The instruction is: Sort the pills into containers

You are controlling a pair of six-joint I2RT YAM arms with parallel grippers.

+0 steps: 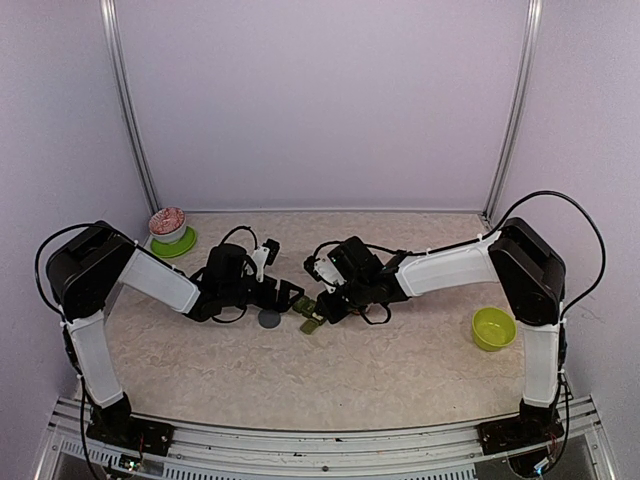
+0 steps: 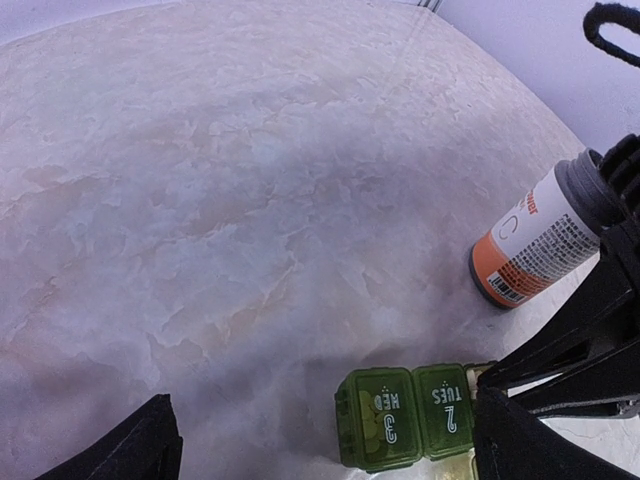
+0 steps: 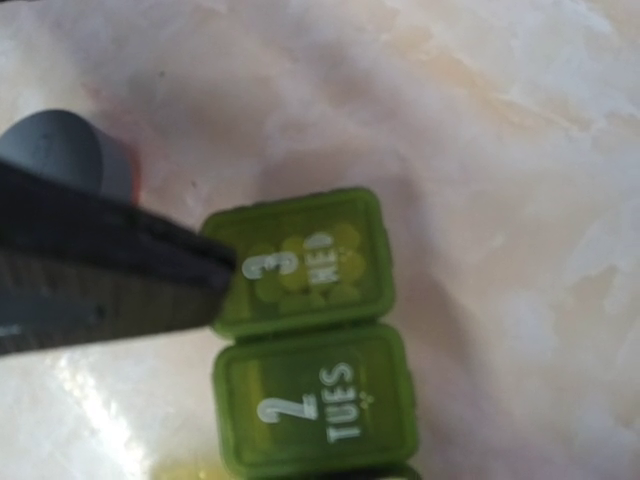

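The green pill organizer lies on the table between the two arms. In the left wrist view its WED compartment (image 2: pixel 380 418) and TUES compartment (image 2: pixel 445 412) are seen; both lids look closed. Pale pills show through the WED lid (image 3: pixel 300 265). My left gripper is open, its fingers spread to either side of the organizer's WED end. Close beside the TUES end, my right gripper (image 1: pixel 325 312) has its fingers (image 2: pixel 560 350) near a pale, partly hidden compartment. Only one dark finger (image 3: pixel 120 265) shows clearly in the right wrist view; anything between the tips is hidden.
An orange-and-white bottle (image 2: pixel 545 235) stands beside the right gripper. A grey-capped container (image 3: pixel 60 150) stands near the organizer. At far left a bowl (image 1: pixel 168 223) rests on a green plate (image 1: pixel 175 244); a yellow-green bowl (image 1: pixel 493 328) sits at right. The front table area is clear.
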